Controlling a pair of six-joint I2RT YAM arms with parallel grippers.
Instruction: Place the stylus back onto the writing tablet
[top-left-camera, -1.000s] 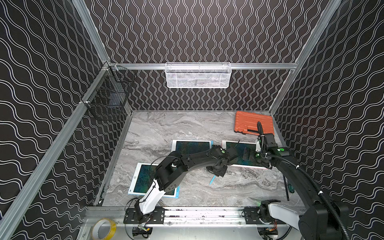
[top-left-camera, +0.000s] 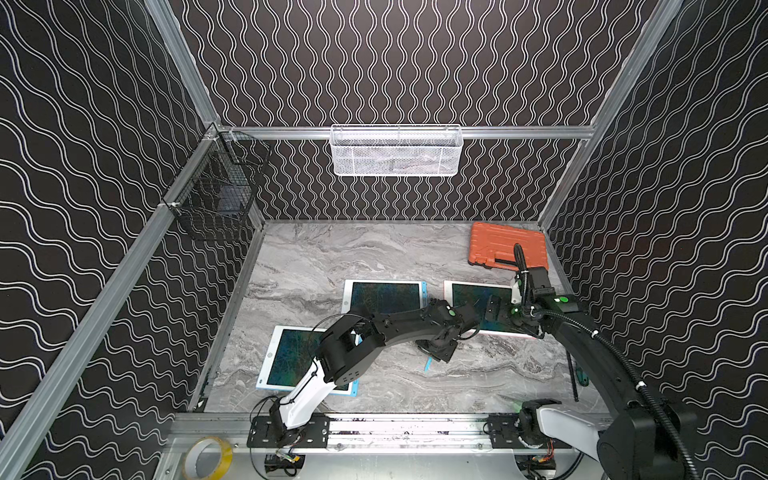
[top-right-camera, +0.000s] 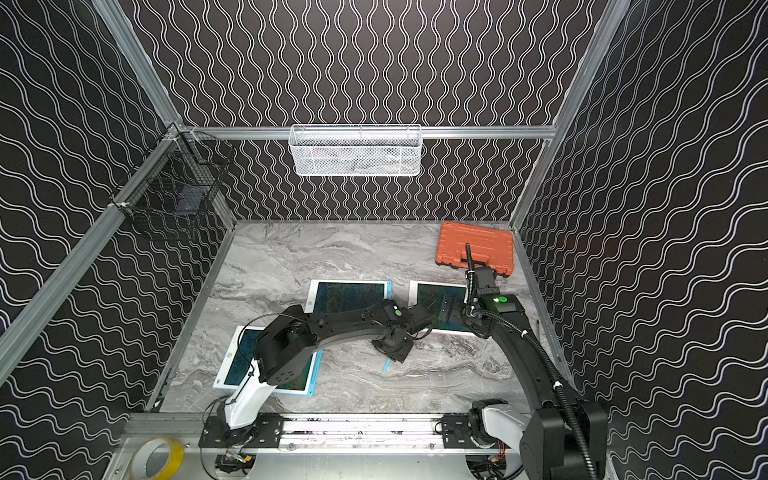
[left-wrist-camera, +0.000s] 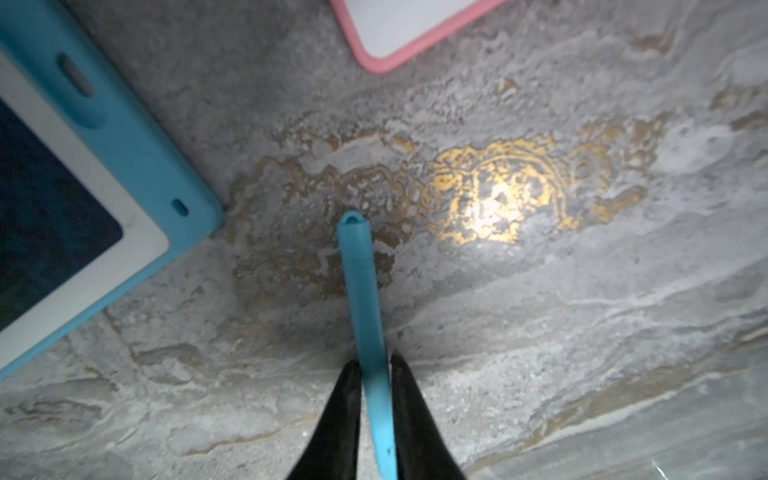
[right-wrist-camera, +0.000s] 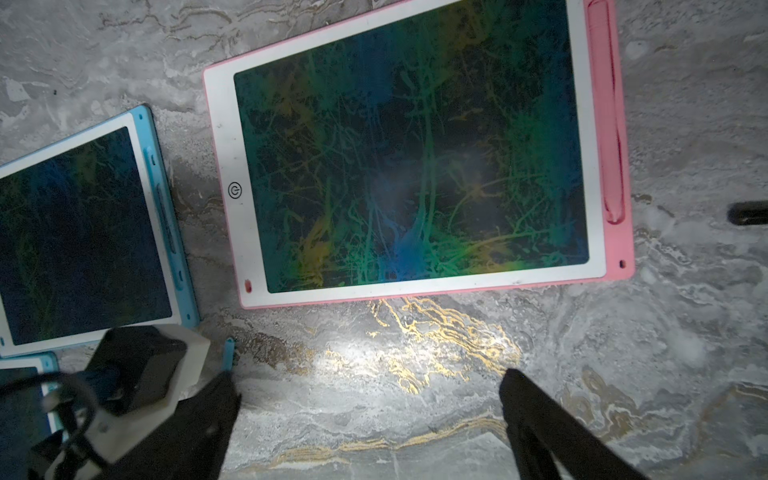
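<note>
A blue stylus (left-wrist-camera: 365, 312) lies on the marbled table. My left gripper is low over it, one narrow finger on each side of its shaft and only slim gaps showing; whether the pads touch it I cannot tell. From above, the left gripper hides most of the stylus, leaving a short blue end (top-left-camera: 428, 364). A blue-edged tablet (left-wrist-camera: 152, 152) lies to its left, and another blue-edged tablet (top-left-camera: 300, 360) sits nearer the front left. Above the pink-edged tablet (right-wrist-camera: 416, 160), my right gripper stands wide open and empty.
An orange case (top-left-camera: 508, 244) occupies the back right corner. A dark, thin tool (top-left-camera: 572, 376) and a green-handled item (top-left-camera: 581, 376) lie by the right wall. Bare table stretches in front of the pink-edged tablet and along the back left.
My left gripper has shifted slightly toward the front and right, covering more of the stylus, whose visible end looks shorter. The right arm stays still.
</note>
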